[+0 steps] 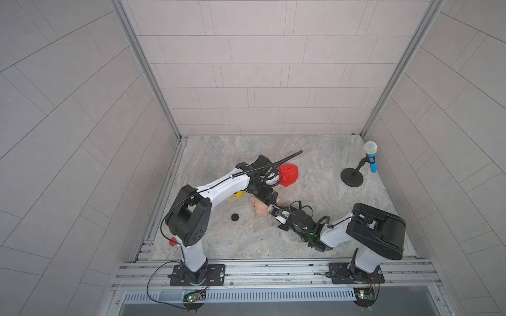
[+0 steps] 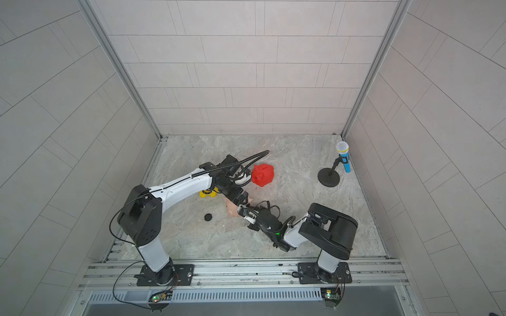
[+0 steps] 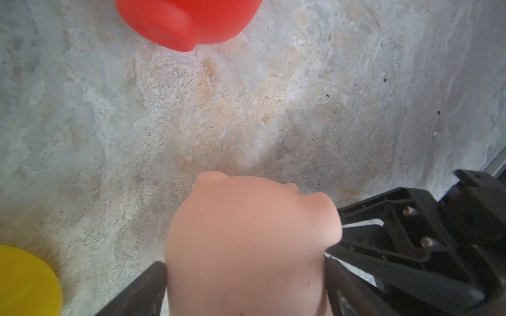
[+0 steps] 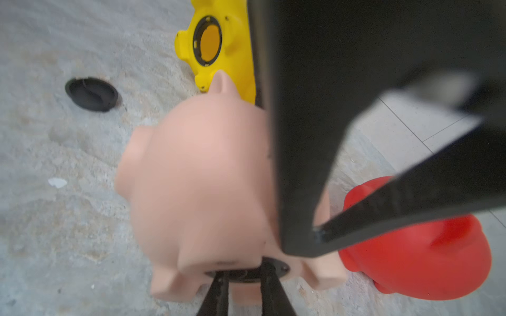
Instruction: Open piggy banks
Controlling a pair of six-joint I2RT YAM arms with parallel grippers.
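Observation:
A pink piggy bank sits between my two grippers near the middle of the floor. My left gripper has its fingers on either side of the pig's body, filling the lower part of the left wrist view. My right gripper has its fingertips at the dark plug on the pig, narrowly apart; whether they grasp the plug is unclear. A yellow piggy bank shows an open ringed hole. A loose black cap lies on the floor beside it.
A red piggy bank stands behind the pink one. A black stand with a blue microphone is at the back right. A small red object is at the front left. The floor around the stand is mostly clear.

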